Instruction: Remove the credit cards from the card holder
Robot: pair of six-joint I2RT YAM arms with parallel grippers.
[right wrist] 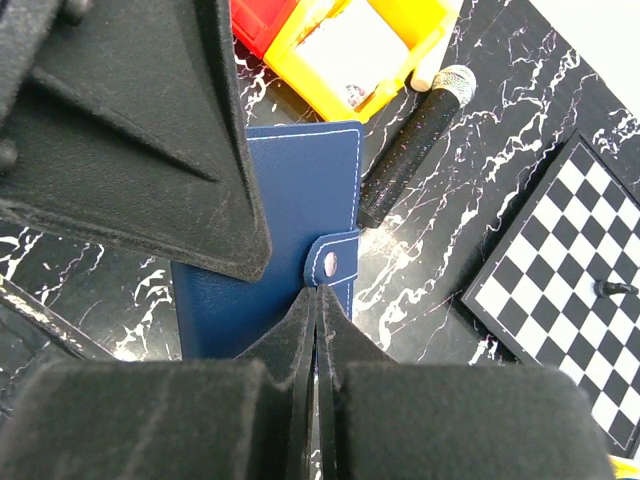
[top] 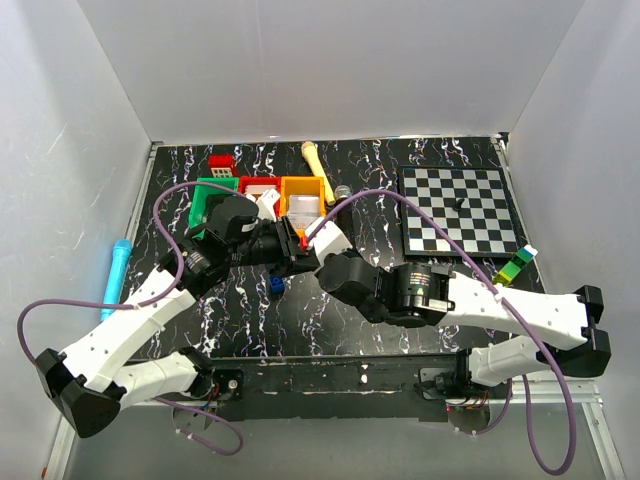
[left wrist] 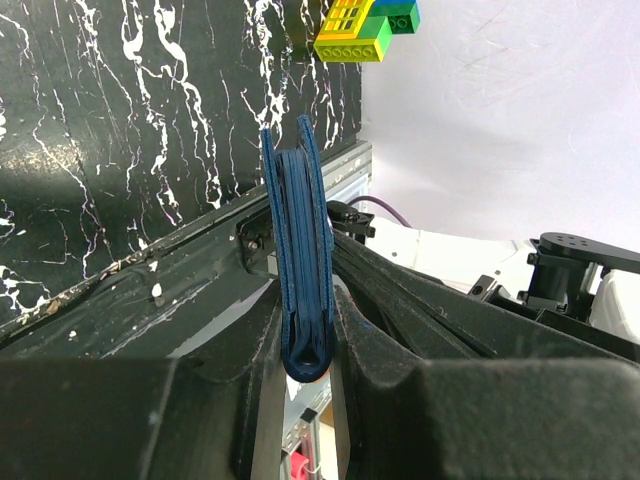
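Observation:
In the left wrist view, the dark blue card holder (left wrist: 303, 250) stands on edge, and my left gripper is shut on its near end. The right wrist view shows its broad blue face (right wrist: 300, 190) with white stitching and a strap (right wrist: 333, 260) with a round snap; a black left gripper finger (right wrist: 150, 130) covers part of it. My right gripper is shut, its tips at the strap near the snap, and nothing shows between them. From the top view the two grippers meet in mid-air above the table, hiding the holder. No card can be made out.
Green (top: 206, 197), red (top: 262, 190) and orange (top: 303, 200) bins lie behind the arms. A black microphone (right wrist: 420, 140) is close by, and a chessboard (top: 455, 210) fills the back right. Toy bricks (top: 514, 266) sit at the right edge. The front middle table is mostly clear.

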